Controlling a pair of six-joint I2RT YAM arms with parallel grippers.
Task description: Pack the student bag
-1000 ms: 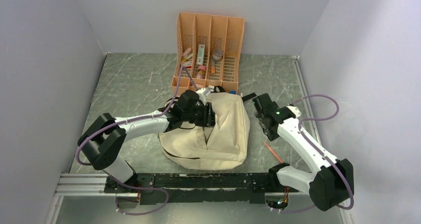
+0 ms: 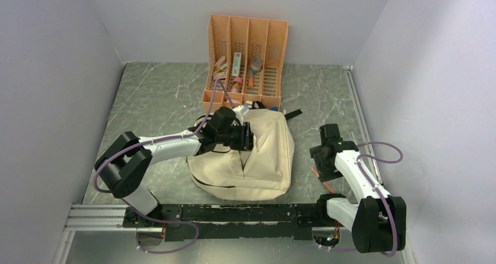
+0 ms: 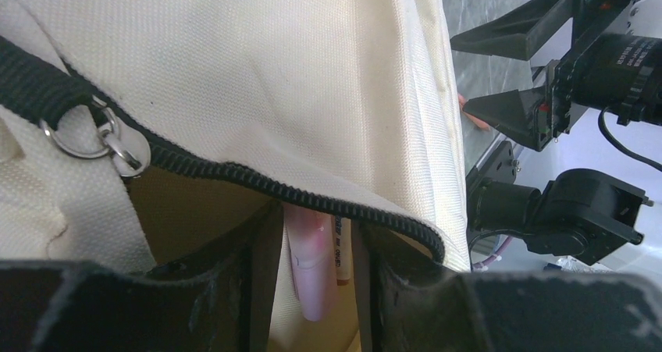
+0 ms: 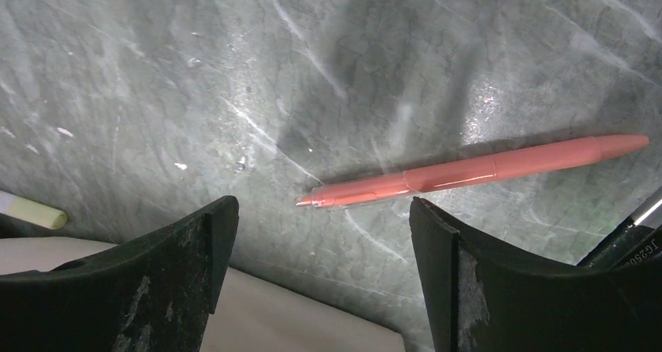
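Observation:
The cream bag (image 2: 266,170) lies on the table with its zipped mouth open. My left gripper (image 2: 245,141) is at that mouth. In the left wrist view, the left gripper is part open below the black zipper edge (image 3: 258,182). Inside the bag, a pink item (image 3: 311,266) and a tan stick with dark print (image 3: 342,250) show in the gap between its fingers, apparently not clamped. A coral pen (image 4: 468,171) lies on the table right of the bag. My right gripper is open above it, its fingers apart and nothing between them.
Behind the bag a peach rack (image 2: 257,47) has several small items in its slots. A black strap (image 2: 293,114) sticks out at the bag's right. Bare table (image 2: 158,94) lies at the left; a wall (image 2: 433,117) rises right of the right arm.
My right gripper has come nearer the front right, from beside the bag's upper right to the coral pen. The left arm and the bag show no clear movement.

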